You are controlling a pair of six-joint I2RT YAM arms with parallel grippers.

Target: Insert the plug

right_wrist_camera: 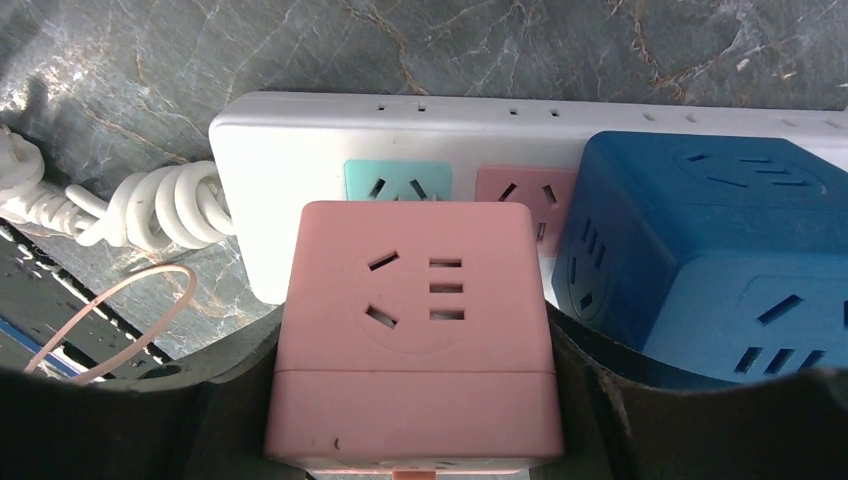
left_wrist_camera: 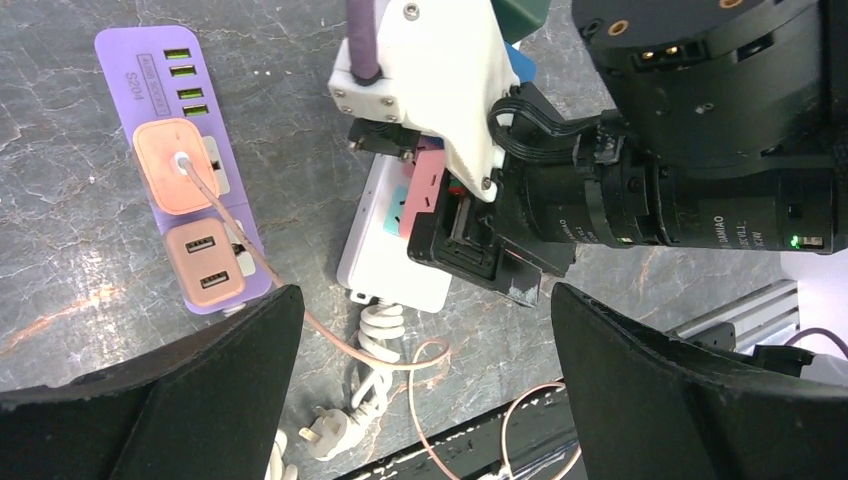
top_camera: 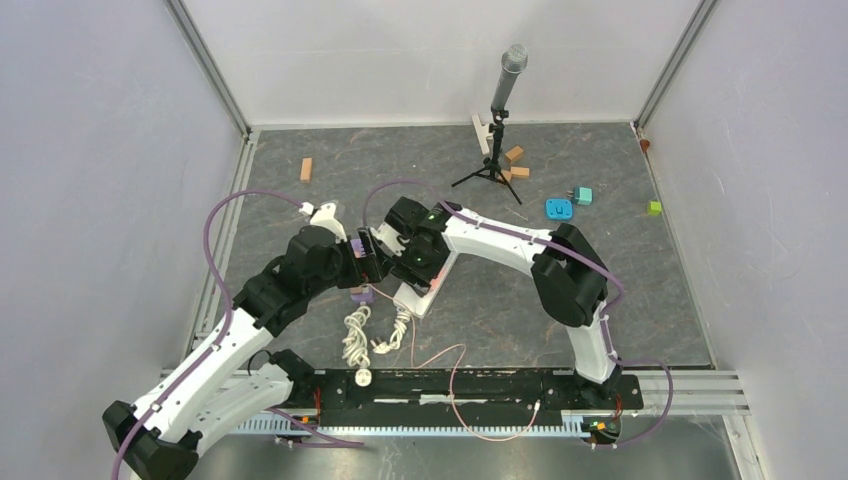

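In the right wrist view my right gripper is shut on a pink cube plug point(right_wrist_camera: 415, 290) with socket slots, held over the white power strip point(right_wrist_camera: 280, 190), below its teal and pink sockets. A blue cube plug point(right_wrist_camera: 720, 250) sits at the strip's right part. In the left wrist view the right gripper hides much of the strip. My left gripper stands open above the table, beside a purple power strip point(left_wrist_camera: 140, 80) with pink and orange modules.
White coiled cables point(top_camera: 356, 335) and a thin pink cord lie toward the near edge. A microphone stand point(top_camera: 492, 160), wooden blocks point(top_camera: 306, 170) and small blue and green items point(top_camera: 558, 208) stand farther off. The right side of the table is mostly clear.
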